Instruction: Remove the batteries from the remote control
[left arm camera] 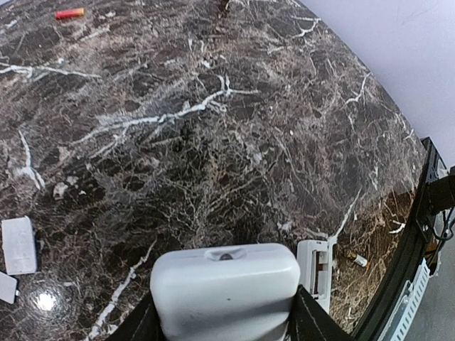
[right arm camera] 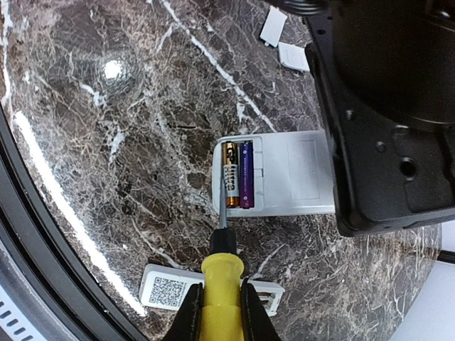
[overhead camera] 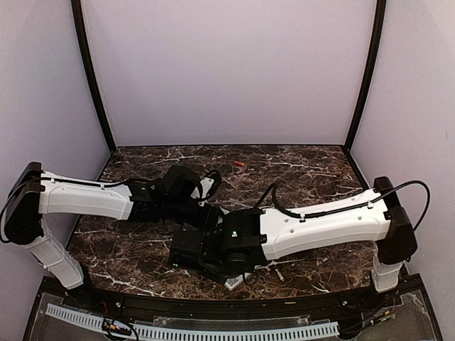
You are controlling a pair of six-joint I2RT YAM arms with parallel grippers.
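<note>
A white remote control (left arm camera: pixel 226 273) is clamped in my left gripper, which is shut on it. In the right wrist view its battery compartment (right arm camera: pixel 258 160) is uncovered, with a gold battery (right arm camera: pixel 233 186) and a purple battery (right arm camera: pixel 246 174) lying side by side. My right gripper is shut on a yellow-and-black screwdriver (right arm camera: pixel 222 273). The thin metal tip (right arm camera: pixel 222 202) lies over the outer edge of the gold battery; whether it touches cannot be told. From above, both grippers' fingers and the held remote are mostly hidden by the arms.
Another white remote with a QR code (right arm camera: pixel 168 291) lies near the front edge, below the screwdriver. A loose battery (left arm camera: pixel 357 258) rests close to it. Two small white pieces (right arm camera: pixel 274 26) lie apart on the marble surface. A red battery (overhead camera: pixel 239 163) is at the back.
</note>
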